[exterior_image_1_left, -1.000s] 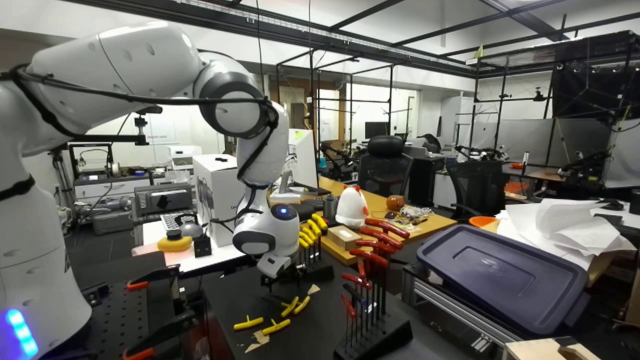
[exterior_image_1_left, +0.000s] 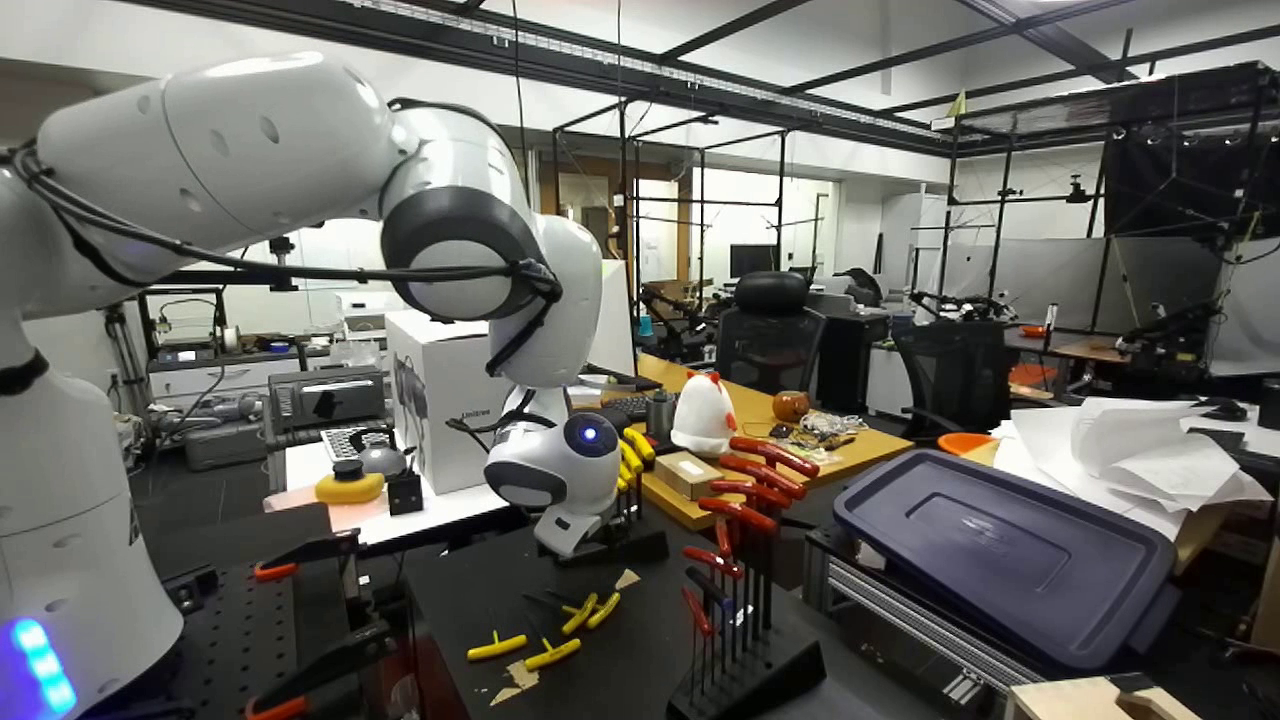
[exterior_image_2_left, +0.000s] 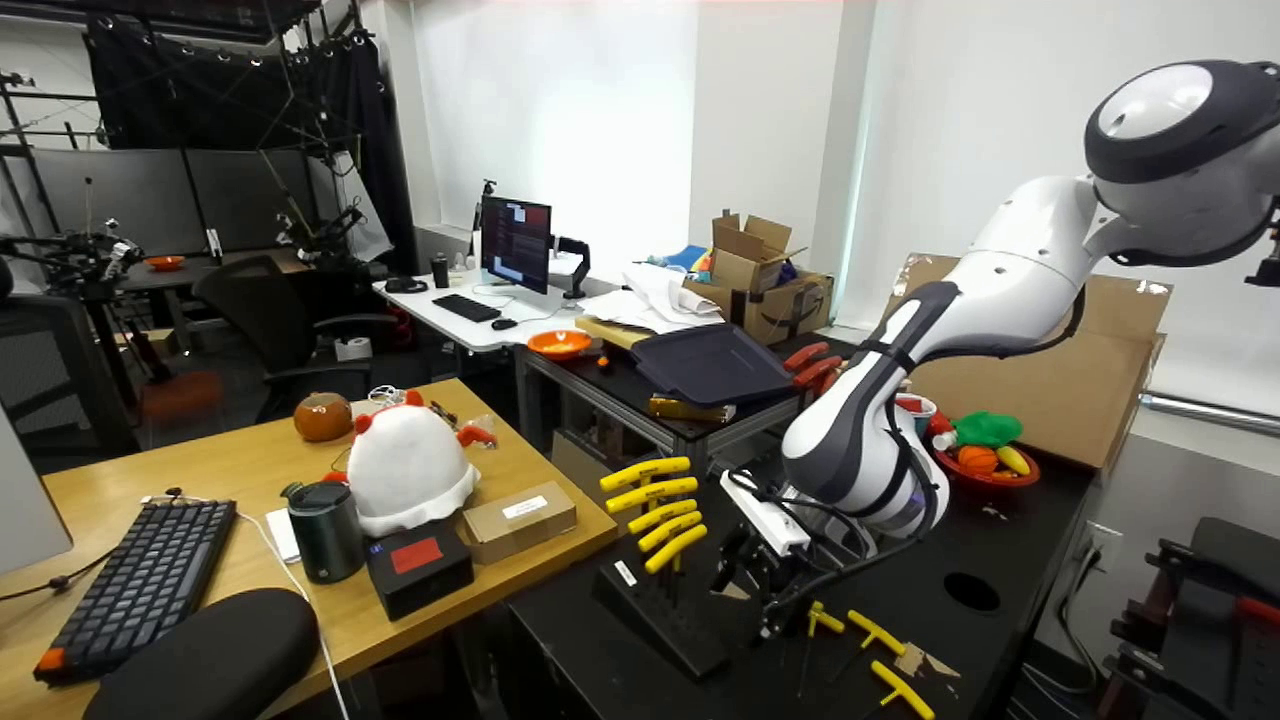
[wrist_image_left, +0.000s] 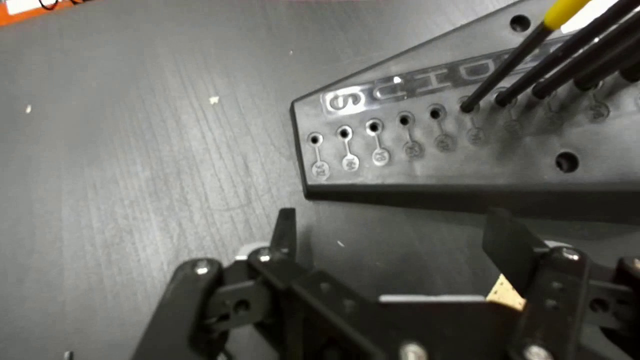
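Observation:
My gripper is open, with nothing between its fingers in the wrist view. Just beyond the fingertips is a black stand (wrist_image_left: 384, 174) with a row of holes; several at its left end are empty, and dark shafts fill those to the right, one with some yellow showing. The same stand (exterior_image_2_left: 666, 624) carries several yellow T-handle keys (exterior_image_2_left: 654, 490) in exterior view 2, where my hand is low beside it. Loose yellow T-handle keys (exterior_image_1_left: 497, 648) lie on the black table in front of the hand. In exterior view 1 the fingers are hidden.
Red-handled keys (exterior_image_1_left: 753, 490) rise from another black stand (exterior_image_1_left: 750, 678) near the table's front. A wooden desk (exterior_image_2_left: 528, 546) with a small cardboard box (exterior_image_2_left: 518, 521) adjoins the yellow-handled keys' stand. Towards the window, a red bowl (exterior_image_2_left: 1002, 478) holds colourful items.
In exterior view 1 the hand has shifted right and slightly down, now covering part of the stand's yellow handles. The upper arm has lowered a little. The loose keys have stayed put.

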